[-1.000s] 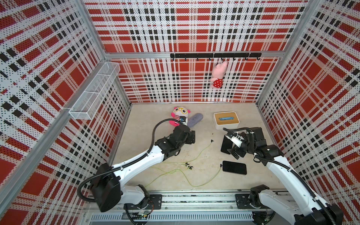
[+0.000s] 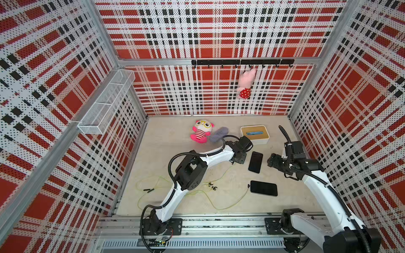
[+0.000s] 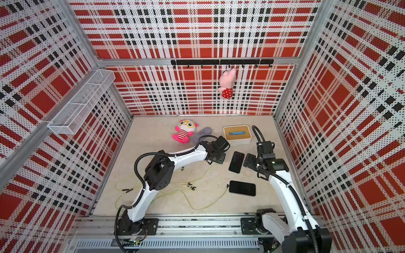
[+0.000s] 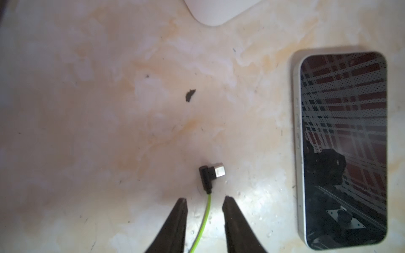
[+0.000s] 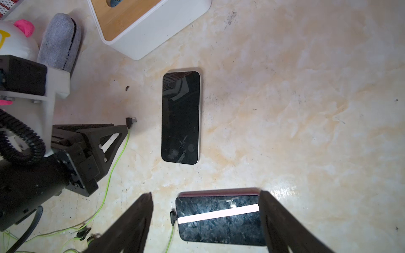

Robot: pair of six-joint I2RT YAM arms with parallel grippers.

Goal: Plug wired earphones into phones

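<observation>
A black right-angle plug (image 4: 205,179) with a silver tip lies loose on the table, its tip pointing toward the upright phone (image 4: 343,151). My left gripper is part open over its green cable (image 4: 204,221), the plug just beyond the fingertips and nothing held. In the right wrist view, a second phone (image 5: 219,223) lies sideways below the first (image 5: 181,117). A second black plug (image 5: 173,217) sits at that phone's left short edge, touching or very close; I cannot tell how deep. My right gripper hangs open above the table, empty.
A white box (image 2: 254,141) with a blue item stands behind the upright phone. A grey pouch (image 5: 60,41) and a pink plush toy (image 2: 201,131) lie at the back. Earbuds (image 2: 212,186) and green cable cover the middle left. The table right of the phones is clear.
My left gripper has swung right from near the plush toy to the loose plug. My right gripper has moved from over the upright phone away to the right.
</observation>
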